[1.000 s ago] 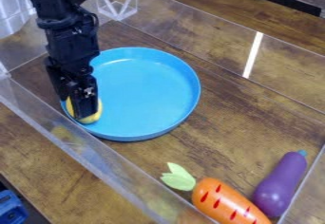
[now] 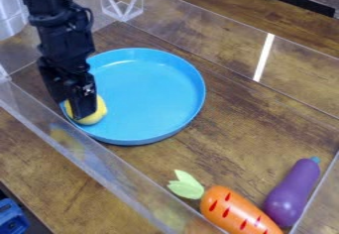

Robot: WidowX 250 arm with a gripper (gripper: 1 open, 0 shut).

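Note:
My black gripper point(image 2: 74, 96) is lowered over the left side of a round blue plate point(image 2: 153, 99), open, its fingers just above and in front of a small yellow object point(image 2: 89, 115) lying on that plate. The yellow object is partly hidden behind the fingers, so its full shape cannot be seen.
A toy carrot point(image 2: 236, 210) and a purple eggplant point(image 2: 291, 192) lie at the front right of the wooden surface. Clear plastic walls edge the area, one running close by the plate's left. The back right of the surface is clear.
My gripper has shifted slightly upward from where it was low over the yellow object, which now shows more at its lower right. The plate has slid slightly left; the carrot and eggplant are unchanged.

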